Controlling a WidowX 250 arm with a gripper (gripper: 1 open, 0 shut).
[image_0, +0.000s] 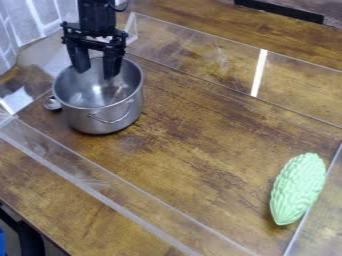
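A steel pot with a wire handle stands on the wooden table at the upper left. The black gripper hangs at the pot's back rim, its fingertips over or just inside the opening; whether it holds anything is hard to see. A small silvery object lies against the pot's left side. A pale green ridged object, like a bitter melon, lies at the lower right.
Clear plastic panels edge the wooden table along the left, back and right. The middle of the table is bare.
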